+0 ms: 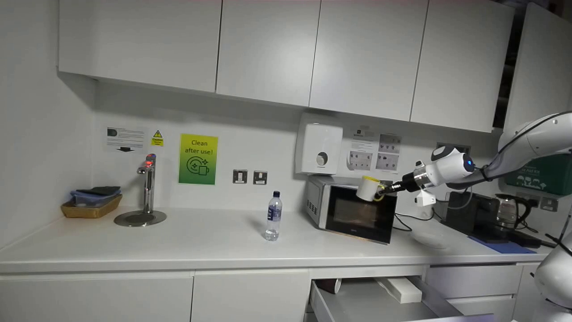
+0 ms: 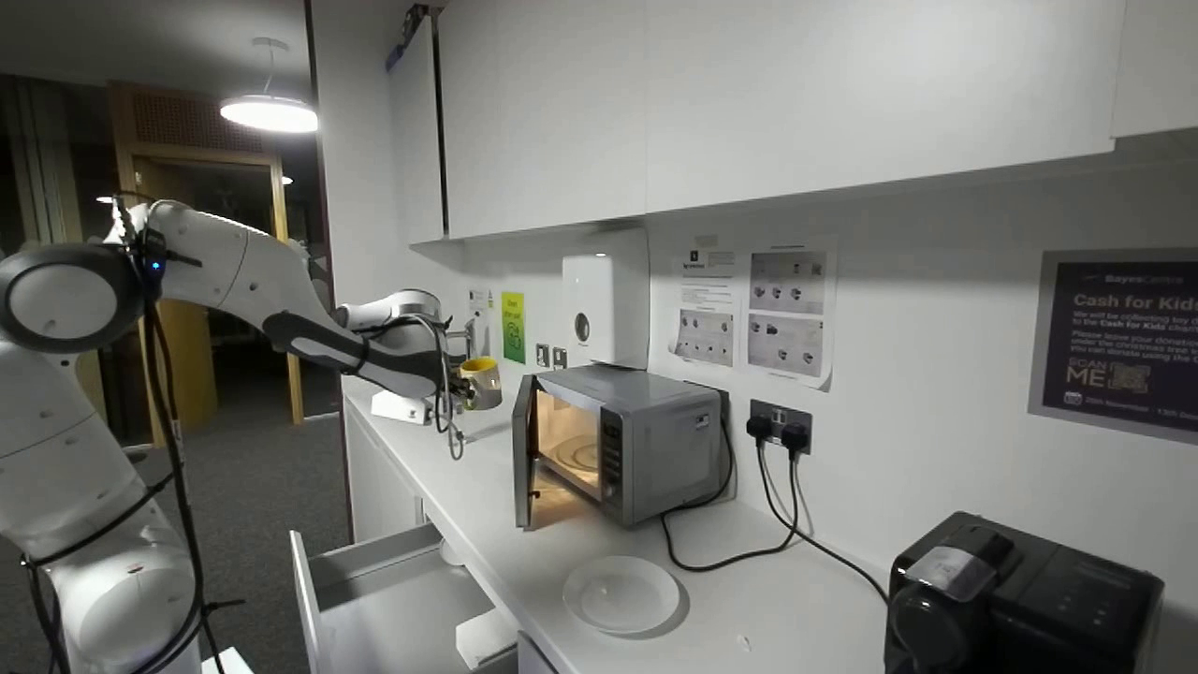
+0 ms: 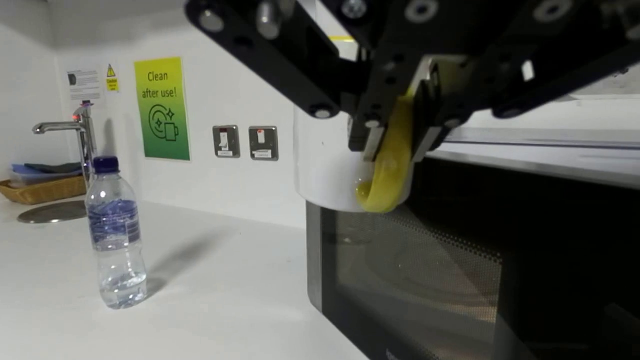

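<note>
A white mug (image 1: pixel 368 190) with a yellow inside and yellow handle hangs in the air in front of the microwave (image 1: pixel 354 213), slightly tilted. My gripper is shut on the mug's yellow handle (image 3: pixel 388 174), which shows between its fingers in the wrist view. In exterior view 2 the mug (image 2: pixel 482 384) is held above the counter, beyond the microwave (image 2: pixel 663 438). The microwave door (image 2: pixel 524 451) stands ajar, with its inside lit. Part of the mug's body is hidden behind the gripper in the wrist view.
A water bottle (image 1: pixel 273 217) stands on the counter left of the microwave. A white plate (image 2: pixel 620 593) lies on the counter near the microwave. Below, a drawer (image 1: pixel 370 302) is pulled out, holding a white box (image 1: pixel 403 290). The counter between bottle and tap (image 1: pixel 149 185) is clear.
</note>
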